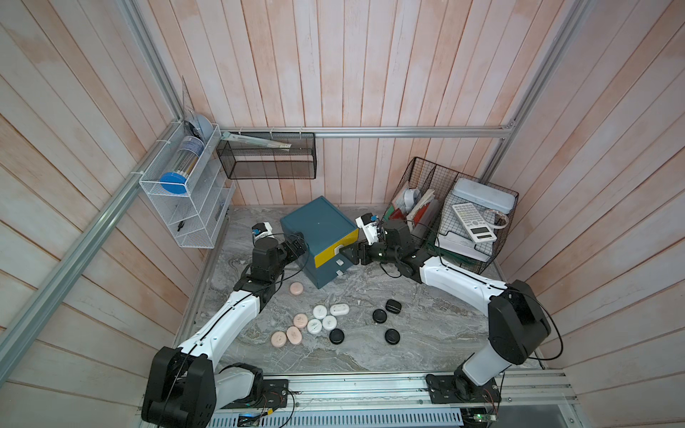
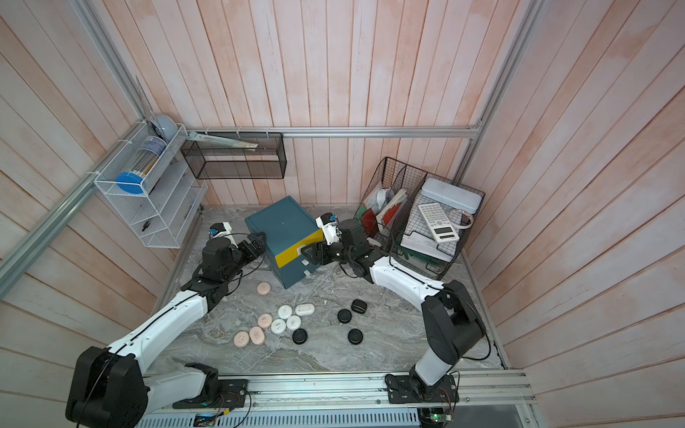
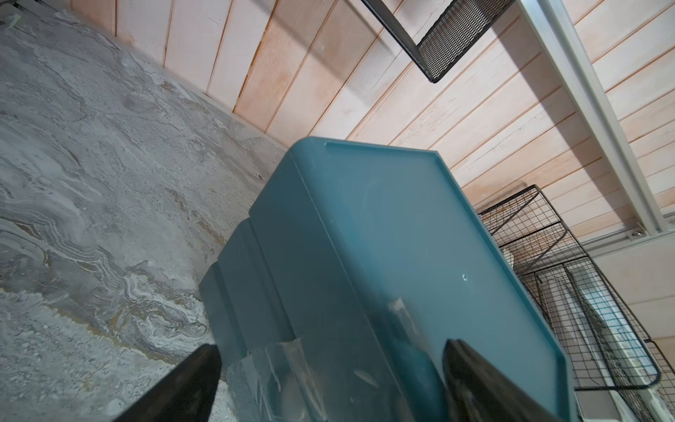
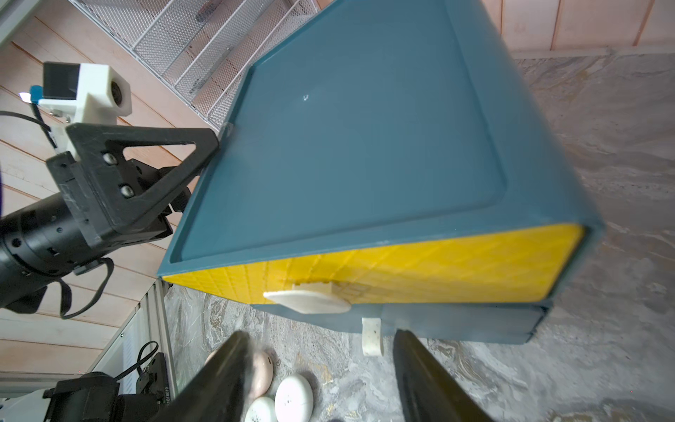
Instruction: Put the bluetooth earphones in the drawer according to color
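Observation:
A teal drawer box with a yellow top drawer front and white handle stands mid-back. My left gripper is open at its left side near the top edge, fingers either side of a corner. My right gripper faces the handle, part open, nothing visibly held. Earphone cases lie in front: pink, white and black.
Wire baskets with papers and a calculator stand back right. A white rack hangs left, a black basket on the back wall. The front right table is clear around the cases.

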